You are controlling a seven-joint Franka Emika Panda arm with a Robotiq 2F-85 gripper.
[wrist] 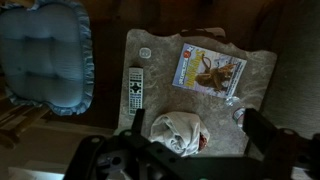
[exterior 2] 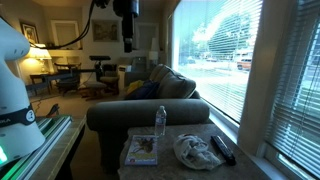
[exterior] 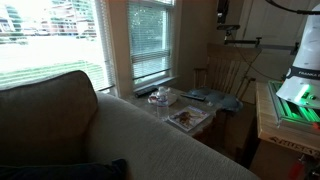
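Note:
My gripper is open, its dark fingers spread wide along the bottom of the wrist view with nothing between them. It hangs high above the small table point(wrist: 160, 73). A crumpled white cloth or bag point(wrist: 180, 132) lies on that table, partly framed by the fingers. Beyond it are a magazine or book with a picture cover point(wrist: 208, 70) and a remote with many buttons point(wrist: 136, 90). A clear bottle point(exterior 2: 160, 121) stands upright behind the magazine in exterior view 2. The remote appears as a dark bar point(exterior 2: 222, 150) beside the cloth there.
The sofa arm point(exterior 2: 115, 115) rises along one side of the table, and window blinds point(exterior 2: 297, 110) along another. A chair with a blue cushion point(wrist: 45, 55) stands beside the table. The air between gripper and tabletop is clear.

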